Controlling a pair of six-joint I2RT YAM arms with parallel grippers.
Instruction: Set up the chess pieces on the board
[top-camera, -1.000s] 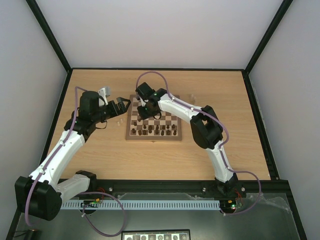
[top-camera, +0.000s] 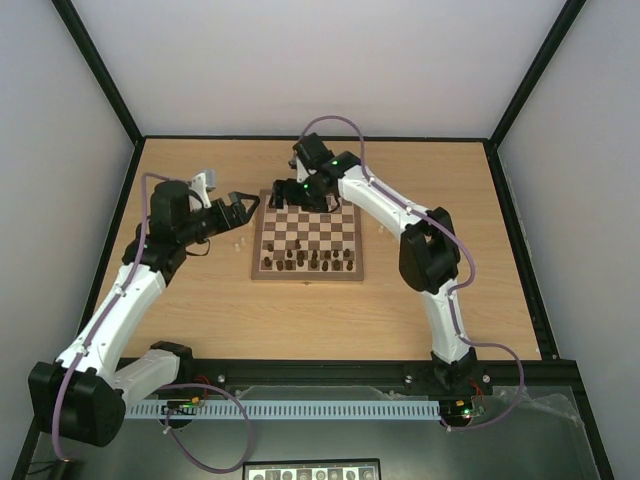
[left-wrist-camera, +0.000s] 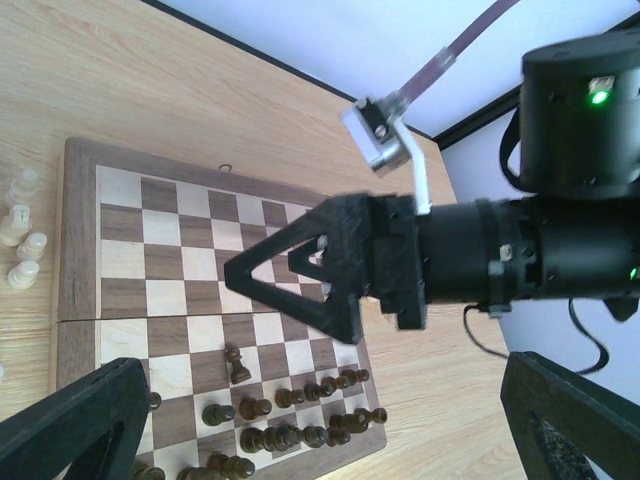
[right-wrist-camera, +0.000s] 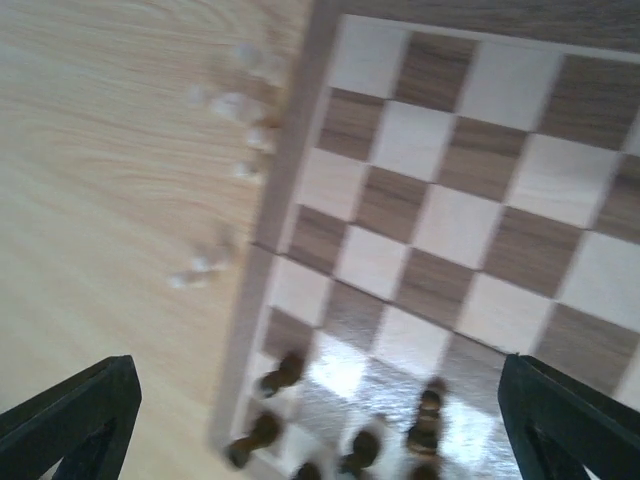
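The chessboard (top-camera: 256, 245) lies mid-table. Dark pieces (top-camera: 312, 264) fill its two near rows, and one dark piece (left-wrist-camera: 237, 366) stands by itself ahead of them. Pale pieces (left-wrist-camera: 20, 228) sit on the wood left of the board; one or more also show on the board behind the right gripper's fingers. My left gripper (top-camera: 252, 205) is open above the board's left edge, nothing in its fingers. Over the far left part of the board is my right gripper (top-camera: 281, 198), open too, with empty squares and dark pieces visible between its fingers.
More pale pieces (top-camera: 383, 229) rest on the table right of the board, near the right arm. Both grippers hang close together at the board's far left. Bare table (top-camera: 300, 320) stretches in front of the board.
My right gripper has moved away toward the board's far edge, uncovering middle squares. The left arm has barely moved.
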